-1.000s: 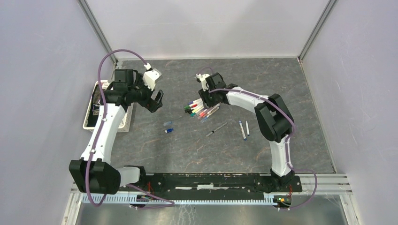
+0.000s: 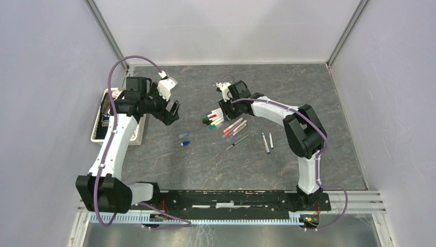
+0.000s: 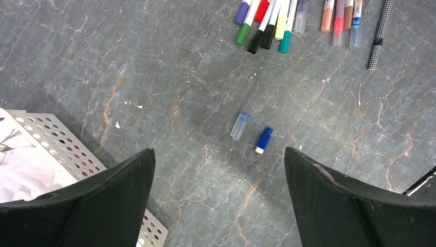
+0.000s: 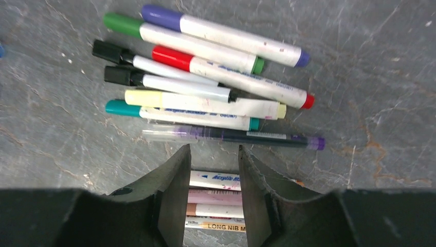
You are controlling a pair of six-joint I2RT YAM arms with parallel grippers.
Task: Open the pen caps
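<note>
Capped markers lie in two groups under my right gripper, which stands open. In the right wrist view, a dark pen with a clear cap (image 4: 236, 135) lies just beyond the fingertips. Past it are a red marker (image 4: 231, 77), a teal one (image 4: 185, 118) and several others, caps on the left. Nearer, between and below the fingers, shows a second group with a pink marker (image 4: 215, 197). My left gripper hangs open and empty over the left side. Ahead of it lie a loose clear cap (image 3: 239, 126) and a loose blue cap (image 3: 264, 140).
A white perforated basket (image 3: 61, 144) with cloth stands at the left. A dark patterned pen (image 2: 237, 142) lies alone in front of the groups, and two slim pens (image 2: 265, 143) lie farther right. The front and back right table areas are clear.
The pink and orange group has shifted right, opening a gap from the other markers. My right gripper moved right. The left arm has hardly moved.
</note>
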